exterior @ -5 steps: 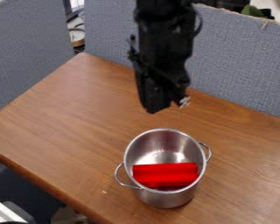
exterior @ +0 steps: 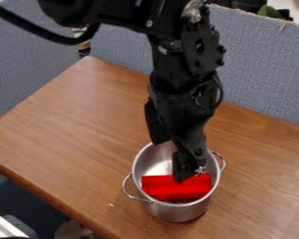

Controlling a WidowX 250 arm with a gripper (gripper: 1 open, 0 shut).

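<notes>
A steel pot (exterior: pixel 177 209) with two side handles stands on the wooden table, right of centre near the front. A red bar-shaped object (exterior: pixel 163 187) lies inside it. My black gripper (exterior: pixel 171 151) hangs over the pot, open, with its lower finger reaching down into the pot just above the red object. Whether that finger touches the object cannot be told.
The bare wooden table (exterior: pixel 59 131) is clear to the left and right of the pot. Grey padded panels (exterior: pixel 258 89) border the back and left side. Some equipment sits at the lower left edge.
My gripper has come down from above and behind the pot to reach into it. The pot and red object look unmoved.
</notes>
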